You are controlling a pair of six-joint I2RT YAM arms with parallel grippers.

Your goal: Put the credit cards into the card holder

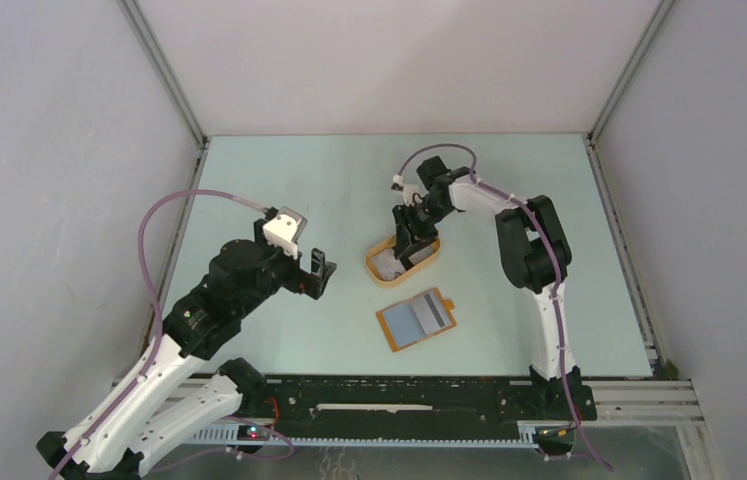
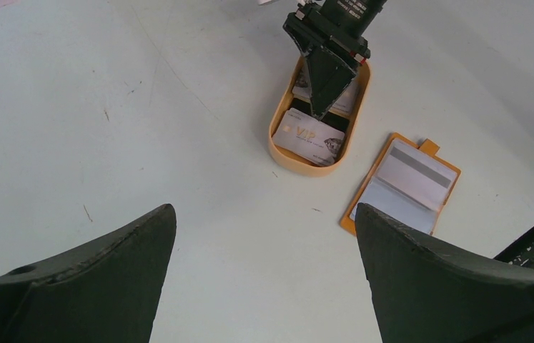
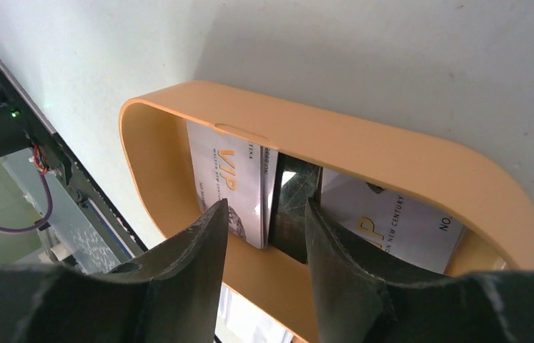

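Observation:
An orange oval box holds VIP cards and a dark card between the pale ones. My right gripper is down at the box with fingers apart, its tips over the cards near the dark one; nothing is visibly held. Below the box in the top view lies the orange-framed card holder, pale inside with a tab on its right edge. My left gripper hangs open over the table to the left of the box, empty.
The pale table is otherwise clear at the back and around the box. The left arm occupies the front left; the right arm reaches in from the front right.

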